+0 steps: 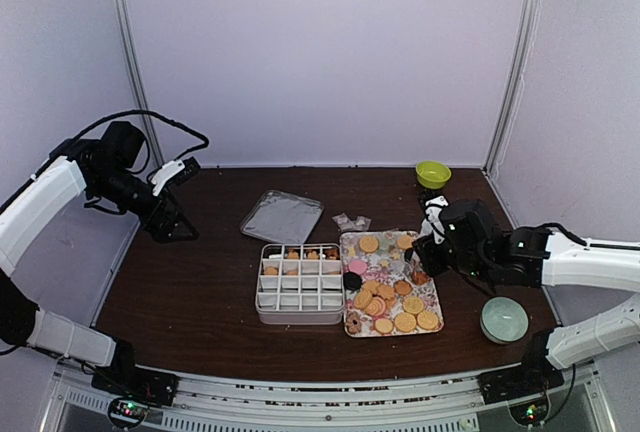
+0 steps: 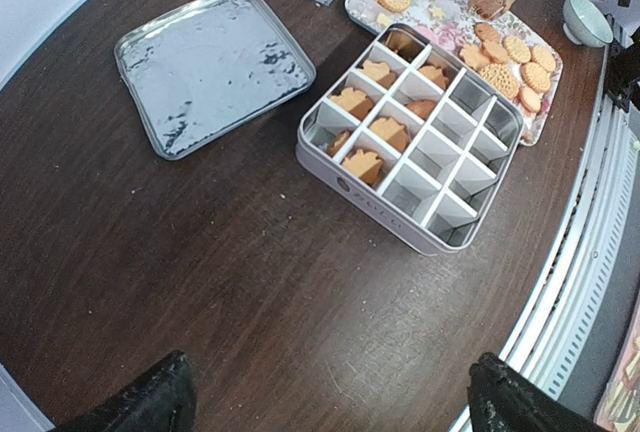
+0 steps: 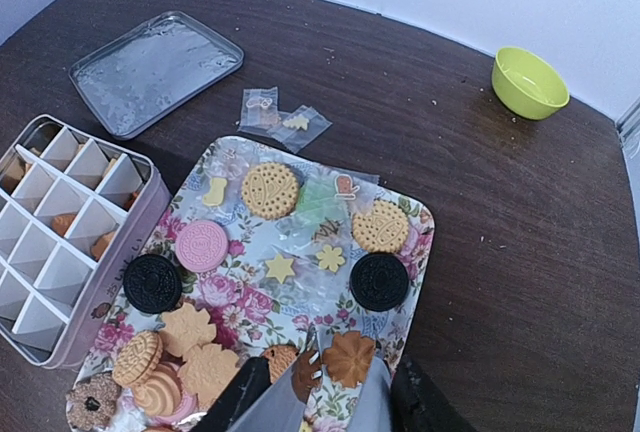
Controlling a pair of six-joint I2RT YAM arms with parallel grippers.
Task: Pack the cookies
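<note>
The divided cookie box [image 1: 300,287] stands mid-table; in the left wrist view several of its compartments hold brown cookies [image 2: 391,132] and others are empty. Right of it lies a flowered tray [image 3: 250,297] with cookies of several shapes. Low over that tray's right side, my right gripper has its pale fingers [image 3: 372,397] parted around a brown flower-shaped cookie [image 3: 348,357]. Whether they touch it is unclear. Far off at the left, my left gripper is open above bare table, with nothing between its fingers.
A silver lid [image 1: 282,217] lies behind the box. Small clear packets [image 3: 285,120] rest behind the tray. A green bowl [image 1: 433,174] is at the back right, a pale bowl [image 1: 504,320] at the front right. The table's left side is free.
</note>
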